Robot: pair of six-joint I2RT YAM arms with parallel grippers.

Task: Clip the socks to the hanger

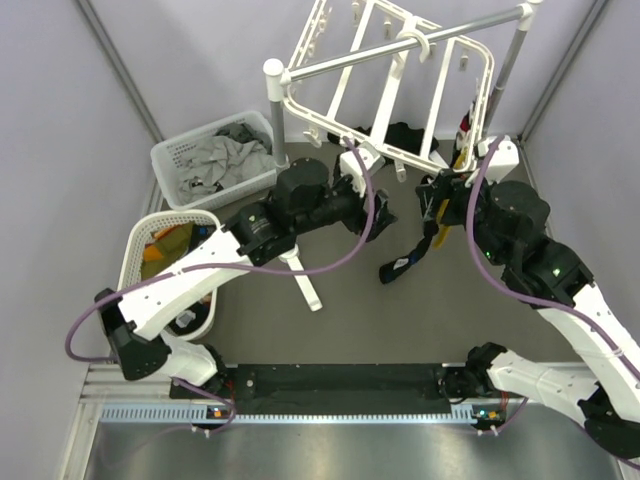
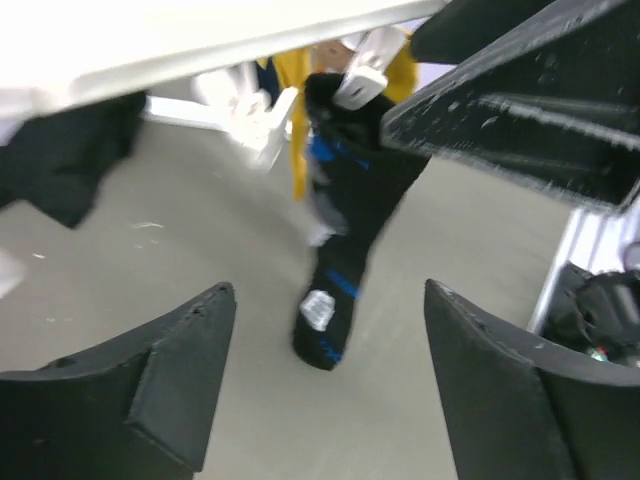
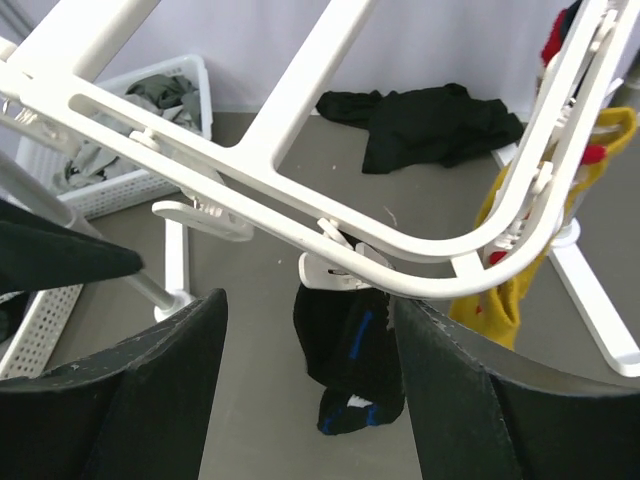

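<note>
The white hanger (image 1: 388, 95) is held up on a metal frame. From a clip (image 3: 335, 272) on its near edge hangs a dark sock with blue marks (image 2: 345, 235), its toe pointing down. My right gripper is open, its fingers (image 3: 165, 370) apart on either side of that clip. My left gripper also stands open and clear of the sock, which shows beyond its fingers (image 2: 150, 385). A yellow sock (image 3: 490, 305) hangs at the hanger's right end.
An empty clip (image 3: 205, 220) sits further left on the near bar. Dark cloth (image 3: 435, 125) lies on the floor behind. A basket of grey cloth (image 1: 162, 160) and a basket of coloured socks (image 1: 133, 250) stand at the left.
</note>
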